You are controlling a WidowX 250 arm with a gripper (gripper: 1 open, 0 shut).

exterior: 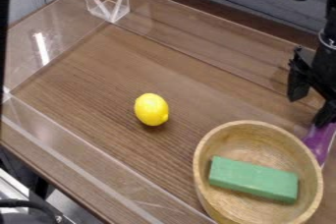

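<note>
My black gripper (313, 84) is at the right edge, low over the table beside a purple object (317, 144); whether its fingers are open or shut is unclear. The purple object lies right of a round wooden bowl (205, 169), its upper part near the gripper's lower tip. A green block (253, 179) sits inside the bowl. A yellow lemon-like object (152, 109) lies left of the bowl on the table.
The wooden table (157, 41) is clear across its middle and back. A clear wire-like or plastic item (108, 2) stands at the back left.
</note>
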